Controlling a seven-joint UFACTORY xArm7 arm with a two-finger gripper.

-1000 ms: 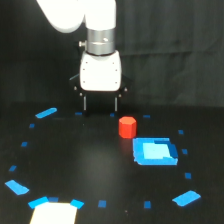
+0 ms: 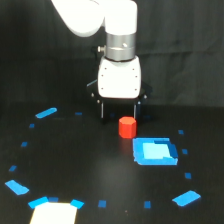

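A small red block (image 2: 127, 128) stands on the dark table, right of the middle. Just behind and above it in the camera view is my gripper (image 2: 121, 107), pointing down. Its dark fingers are hard to make out against the black background, but they look spread wide, so it seems open. The block appears below the fingers and not held; how far apart they are in depth I cannot tell. Close by the block, on its front right, lies a blue square with a raised-looking rim (image 2: 138, 157) and a pale inside.
Blue tape strips (image 2: 46, 113) and small blue marks are scattered over the black table. A cream-coloured object (image 2: 54, 213) is cut off by the bottom edge at the left. The table's middle and left are otherwise clear.
My gripper has moved to the right and slightly lower in the picture, nearer the red block. The block and the blue square have stayed in place.
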